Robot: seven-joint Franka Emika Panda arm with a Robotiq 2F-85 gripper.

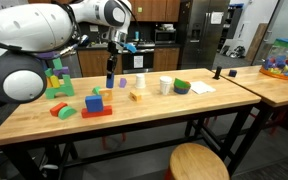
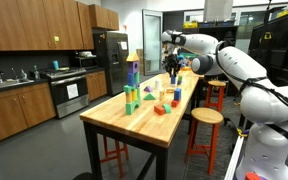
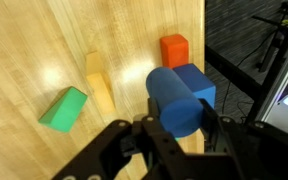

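Note:
A blue cylinder is seen nearly end-on in the wrist view, with my gripper shut on it. In the first exterior view this blue cylinder hangs upright below the gripper, over the wooden table. Below it, in the wrist view, are a blue block and a red block. The first exterior view shows the blue block resting on the long red block. Whether the cylinder touches anything beneath is hard to tell.
Left of the cylinder in the wrist view lie a yellow piece and a green block. A colourful block tower stands at the table's left. White cups and a green bowl occupy the middle; the table's right front is clear.

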